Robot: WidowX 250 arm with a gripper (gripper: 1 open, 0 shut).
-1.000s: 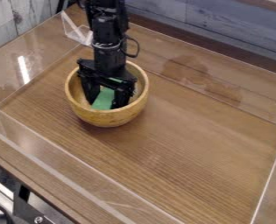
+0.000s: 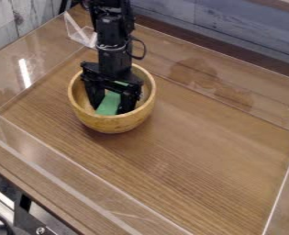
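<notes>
A yellow-orange bowl (image 2: pixel 134 120) stands on the wooden table toward the left in the camera view, with a green object (image 2: pixel 108 105) inside it. My black gripper (image 2: pixel 111 95) reaches down from the top into the bowl, its lower parts over and around the green object. The fingers stand part open, with it between them.
The wooden tabletop (image 2: pixel 202 165) is clear to the right and in front of the bowl. Walls edge the back and the left side, and a pale translucent piece lies at the back left behind the arm.
My gripper has shifted very slightly within the bowl; the bowl looks to be in nearly the same place.
</notes>
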